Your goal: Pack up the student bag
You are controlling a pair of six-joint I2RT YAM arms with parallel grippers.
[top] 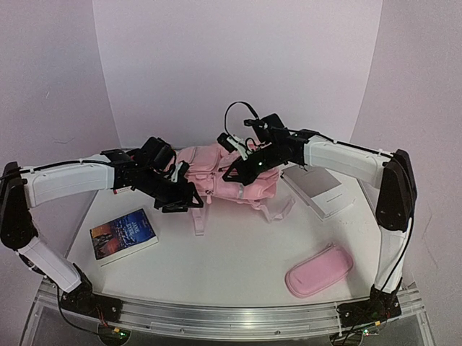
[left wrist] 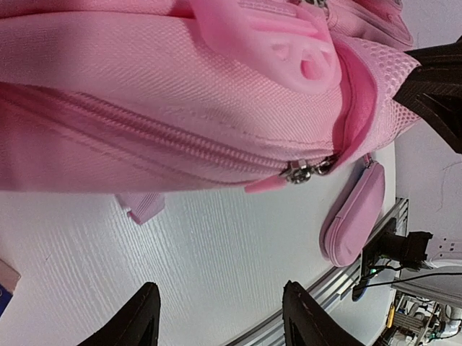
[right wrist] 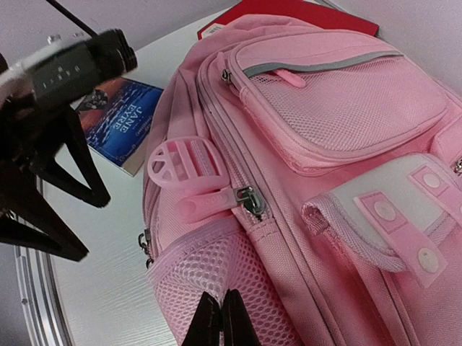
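The pink backpack (top: 198,157) is tilted up at the middle back of the table, straps dangling in front. My right gripper is shut on its mesh side pocket (right wrist: 249,277); the cloth bunches at the fingertips. My left gripper stands open in front of the bag, nothing between its fingers, below a zipper seam (left wrist: 180,144). In the top view, the blue Jane Eyre book (top: 124,236) lies front left and the pink pencil case (top: 320,271) front right. The bag's main compartment is zipped shut.
A grey and white flat item (top: 317,191) lies at the back right, partly under the right arm. Behind the bag shows a red book (right wrist: 289,10). The front middle of the table is clear.
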